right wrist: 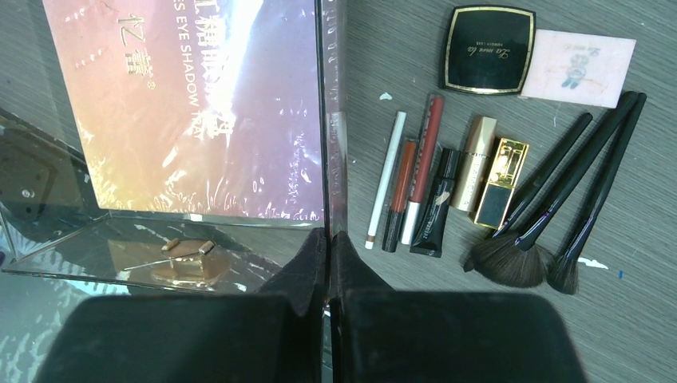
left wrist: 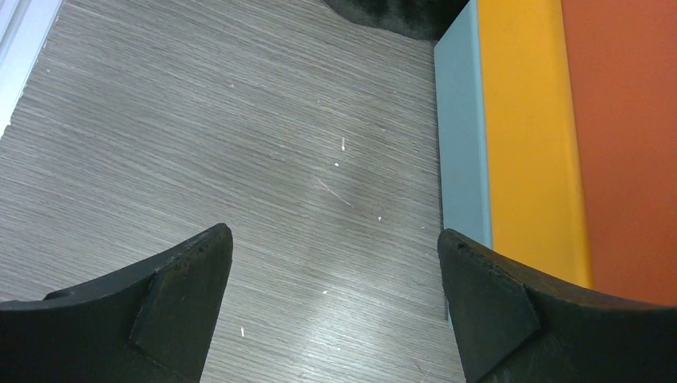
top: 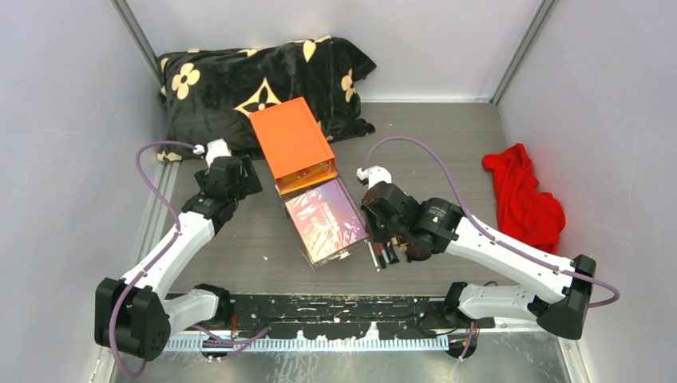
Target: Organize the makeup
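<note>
An orange box (top: 291, 136) has a clear drawer pulled out, holding a pink-purple eye shadow palette (right wrist: 199, 104). My right gripper is shut on the drawer's right wall. Right of it lie several pencils and tubes (right wrist: 423, 159), lipsticks (right wrist: 499, 187), brushes (right wrist: 599, 191), a black compact (right wrist: 488, 49) and a pink card (right wrist: 579, 68). My left gripper stands open left of the orange box, with bare floor between its fingers.
A black patterned cloth (top: 215, 88) lies along the back, behind the box. A red cloth (top: 523, 199) is at the right. Floor is clear at the left and back right.
</note>
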